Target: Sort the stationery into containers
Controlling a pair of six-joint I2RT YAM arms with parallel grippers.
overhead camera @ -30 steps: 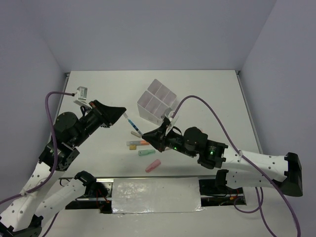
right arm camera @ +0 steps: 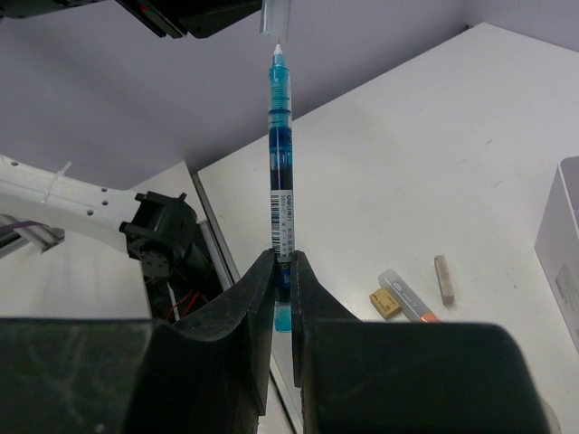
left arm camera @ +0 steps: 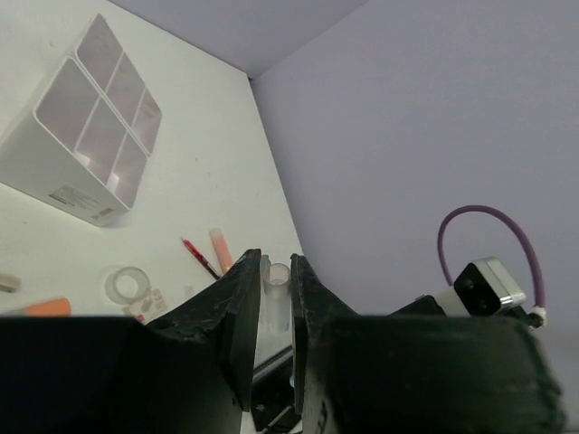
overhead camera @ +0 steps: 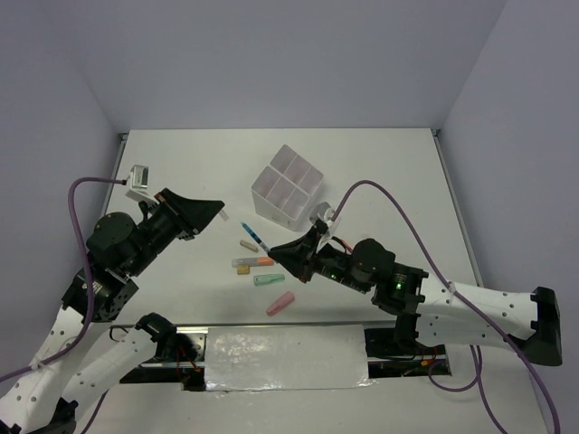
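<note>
A blue pen (right arm camera: 280, 208) is held upright in my right gripper, its white tip bare; in the top view that gripper (overhead camera: 276, 253) is at centre right. My left gripper (overhead camera: 213, 208) is shut on a clear pen cap, which hangs just beyond the pen tip in the right wrist view. A white compartment box (overhead camera: 288, 185) stands at the back. On the table lie an orange item (overhead camera: 253, 261), a yellow block (overhead camera: 243, 269), a grey stick (overhead camera: 249, 245), a green item (overhead camera: 269, 279) and a pink item (overhead camera: 280, 303).
A red pen (left arm camera: 201, 258), a tape roll (left arm camera: 128, 284) and a peach item (left arm camera: 220, 249) lie right of the box in the left wrist view. The table's back left (overhead camera: 181, 163) is clear; walls border both sides.
The grippers have moved apart: the left slightly left, the right down and right with the pen. The gap between cap and pen has widened.
</note>
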